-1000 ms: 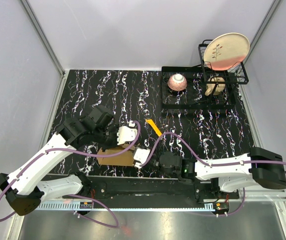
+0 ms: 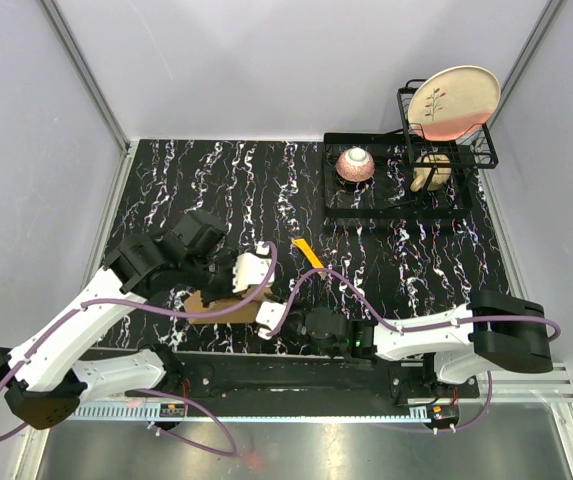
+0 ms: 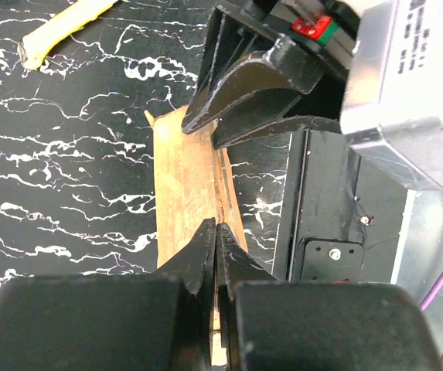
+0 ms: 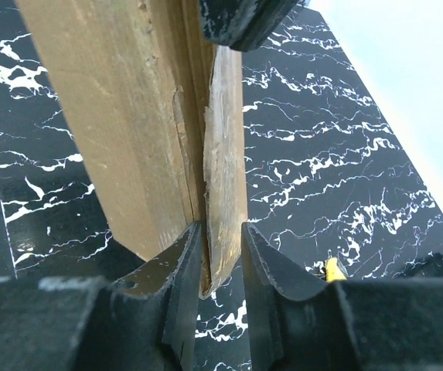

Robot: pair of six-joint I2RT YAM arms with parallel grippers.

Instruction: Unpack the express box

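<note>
The brown cardboard box (image 2: 228, 313) lies near the table's front edge, partly covered by both arms. In the left wrist view the box (image 3: 186, 182) runs away below my left gripper, whose fingers are shut over its lengthwise seam. A thin strip of cardboard shows between them. My right gripper is at the box's far end. In the right wrist view, a torn, taped flap edge (image 4: 223, 139) reaches down into the gap of my right gripper, which stands partly open. Whether its fingers touch the cardboard I cannot tell.
A yellow object (image 2: 307, 252) lies on the black marbled table behind the box. At the back right stand a black rack (image 2: 396, 212), a bowl (image 2: 355, 165) and a plate (image 2: 454, 100). Purple cables (image 2: 131, 303) hang along the arms. The back left table is clear.
My right arm has moved left, toward the box. The box and my left arm have shifted slightly left. The yellow object and the rack have stayed put.
</note>
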